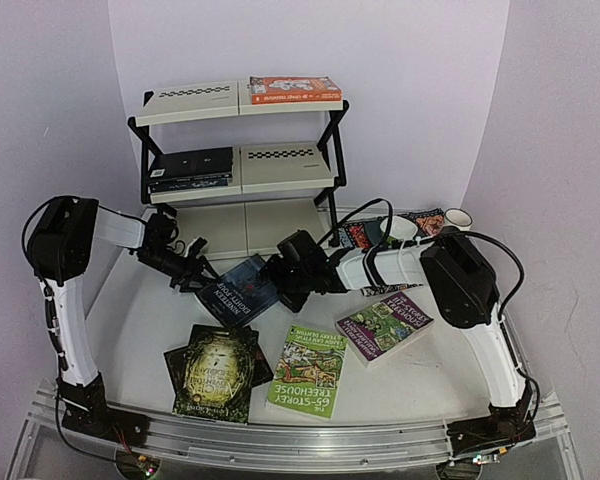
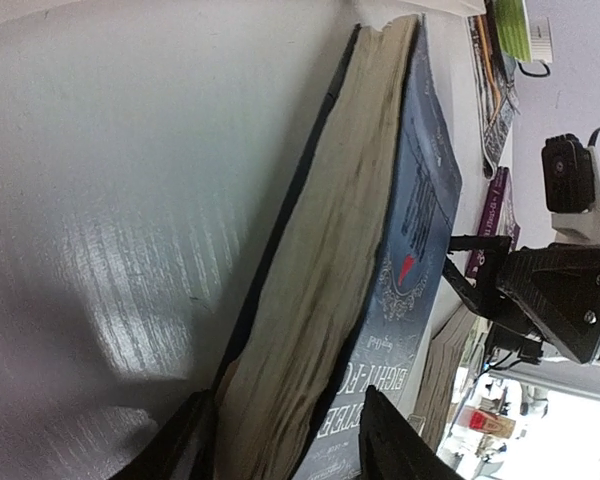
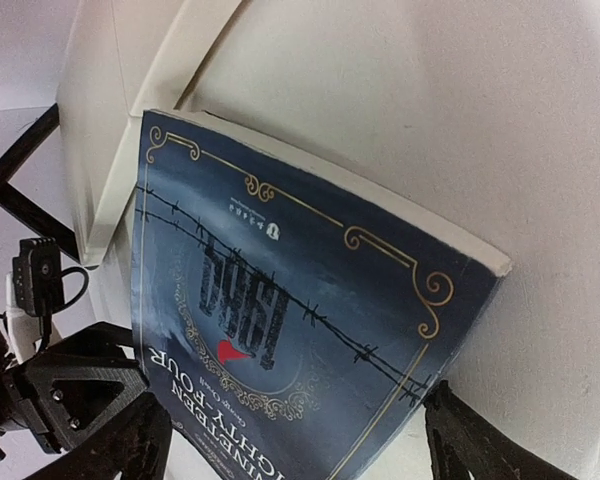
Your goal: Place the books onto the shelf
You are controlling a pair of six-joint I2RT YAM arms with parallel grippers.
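Observation:
The dark blue Nineteen Eighty-Four book (image 1: 238,290) lies in front of the bottom shelf between both grippers. My left gripper is open at its left end, its fingers by the page edge. My right gripper is open over the other end, right fingertip against the cover's edge. In the top view, a green Treehouse book (image 1: 306,372), a purple Treehouse book (image 1: 384,326) and a gold-green book (image 1: 210,376) on darker books lie in front.
The three-tier shelf (image 1: 285,168) holds dark books (image 1: 192,165) and an orange book (image 1: 295,90). A patterned mat and cups (image 1: 458,219) are at back right. The table's front edge (image 1: 310,432) lies below the books.

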